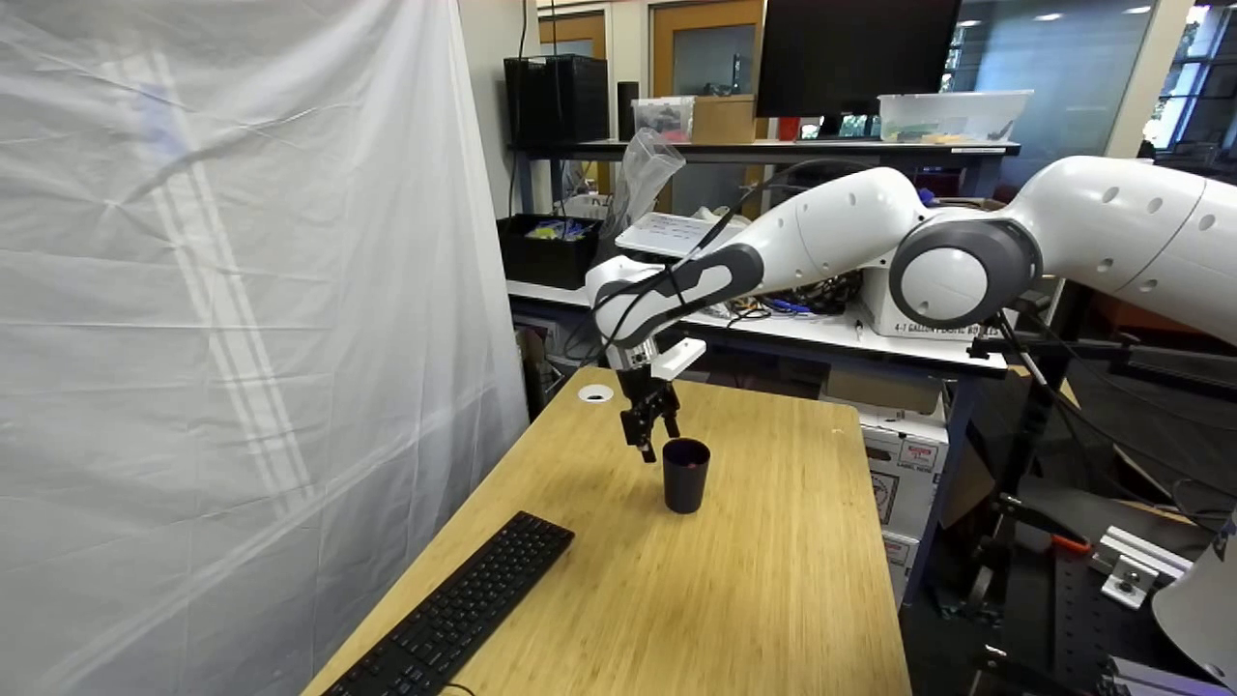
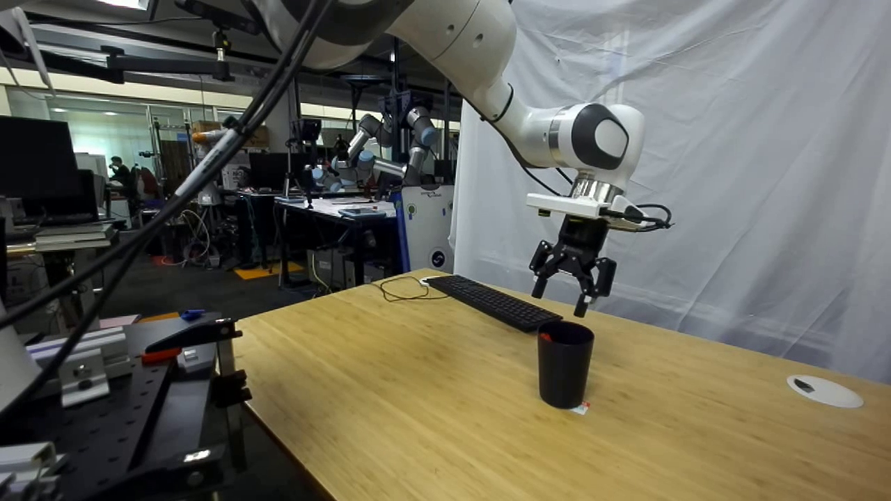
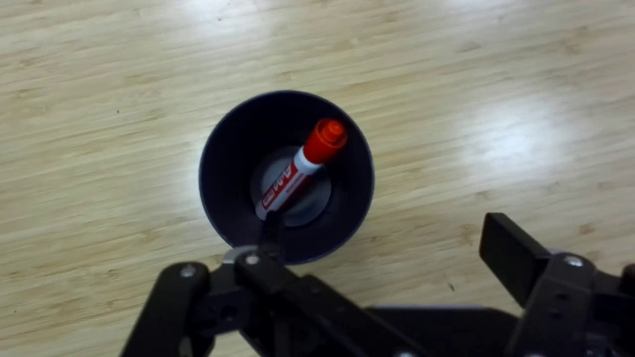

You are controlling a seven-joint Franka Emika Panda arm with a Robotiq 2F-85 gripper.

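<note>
A black cup [image 1: 684, 486] stands upright on the wooden table. Inside it leans a red and white marker [image 3: 297, 166], its red cap toward the rim; in exterior view 2 only a bit of red shows at the mouth of the cup [image 2: 563, 371]. My gripper [image 2: 560, 307] is open above the table, beside and a little higher than the cup, with nothing between its fingers. In the wrist view one finger [image 3: 272, 235] overlaps the cup's near rim, while the other finger [image 3: 512, 256] is over bare table to the right.
A black keyboard [image 1: 464, 603] lies along the table's curtain side. A round white disc [image 2: 824, 391] is set at one end of the table, and a small paper scrap [image 2: 582, 408] shows by the cup's base. Much of the tabletop [image 2: 392, 376] is clear.
</note>
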